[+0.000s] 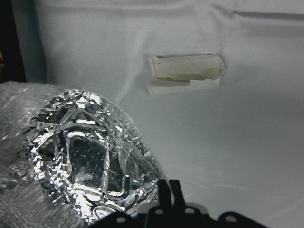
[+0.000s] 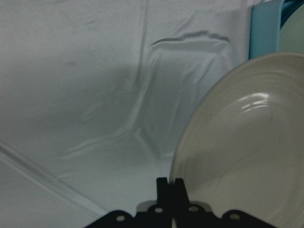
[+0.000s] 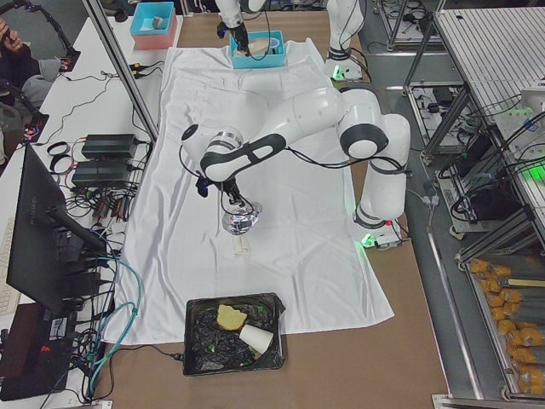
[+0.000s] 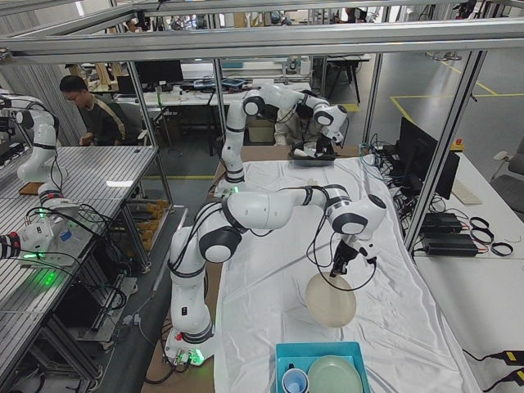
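My left gripper is shut on the rim of a crumpled foil-lined dish (image 1: 90,156), seen also in the camera left view (image 3: 241,221) above the middle of the cloth. My right gripper is shut on the rim of a cream plate (image 2: 237,142). In the camera right view that plate (image 4: 330,307) hangs just short of a blue bin (image 4: 295,354), which holds a green plate (image 4: 336,377) and a cup (image 4: 295,381). A flattened pale paper piece (image 1: 185,66) lies on the cloth near the foil.
A black tray (image 3: 200,336) at the end of the cloth in the camera left view holds a yellow sponge-like piece (image 3: 231,317) and a white cup (image 3: 256,338). Much of the white cloth is clear. Monitors and cables line one side.
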